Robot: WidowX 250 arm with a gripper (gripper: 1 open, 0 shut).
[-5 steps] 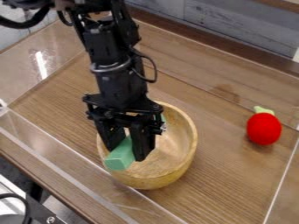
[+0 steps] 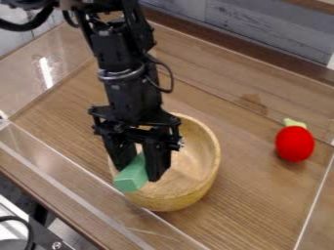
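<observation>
The black gripper (image 2: 135, 156) reaches down into a pale wooden bowl (image 2: 200, 166) at the centre of the camera view. A mint-green block (image 2: 131, 179) is between its fingers at the bowl's left side, and the gripper is shut on it. The gripper's body hides part of the bowl.
A red tomato-like object (image 2: 295, 145) with a pale green top lies on the wooden table (image 2: 248, 98) at the right. The table behind and to the left of the bowl is mostly clear. A dark cable is at the lower left corner.
The gripper and green block have shifted very slightly to the left since about a second ago. The bowl and red object look unmoved.
</observation>
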